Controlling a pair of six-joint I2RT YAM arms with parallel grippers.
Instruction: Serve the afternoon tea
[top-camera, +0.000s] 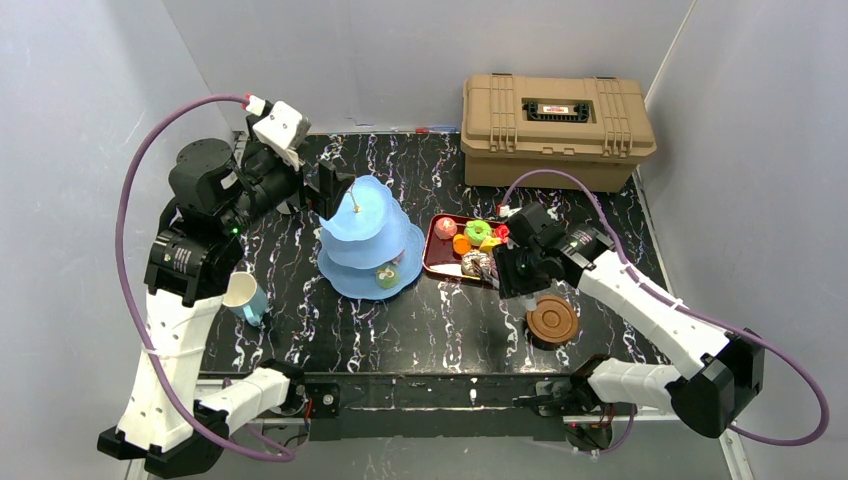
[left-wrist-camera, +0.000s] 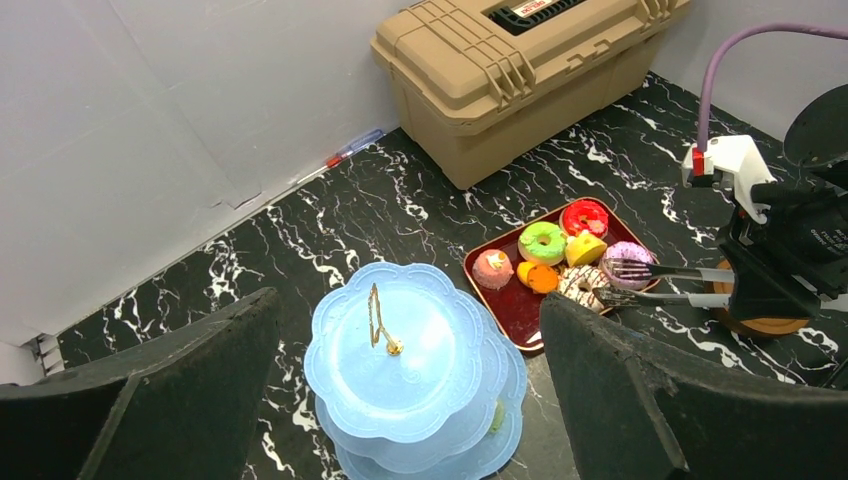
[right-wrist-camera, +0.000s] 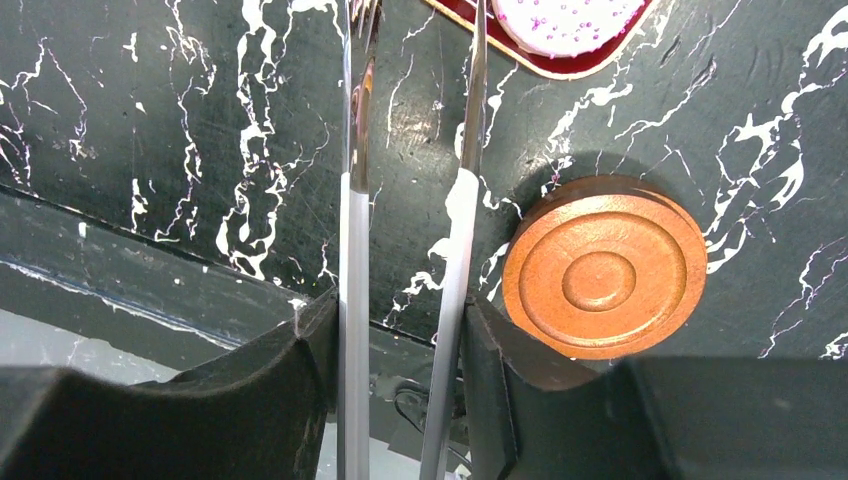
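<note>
My right gripper (top-camera: 508, 274) is shut on a pair of metal tongs (right-wrist-camera: 467, 215) with white handles, one finger against each side. The tongs' arms stand spread apart. In the left wrist view, their tips are over the near right part of a dark red tray (left-wrist-camera: 513, 307), by a striped donut (left-wrist-camera: 580, 286) and a purple donut (left-wrist-camera: 625, 252); whether they touch is unclear. A green donut (left-wrist-camera: 541, 242), a red donut (left-wrist-camera: 584, 217) and other sweets share the tray. Beside the blue tiered stand (left-wrist-camera: 410, 405), my left gripper (top-camera: 333, 190) is open and empty.
A round brown lid (right-wrist-camera: 605, 265) sits right of the tongs. The light blue cup (top-camera: 246, 298) stands upright at the left, and a tan toolbox (top-camera: 558, 135) fills the back right. The front middle of the table is clear.
</note>
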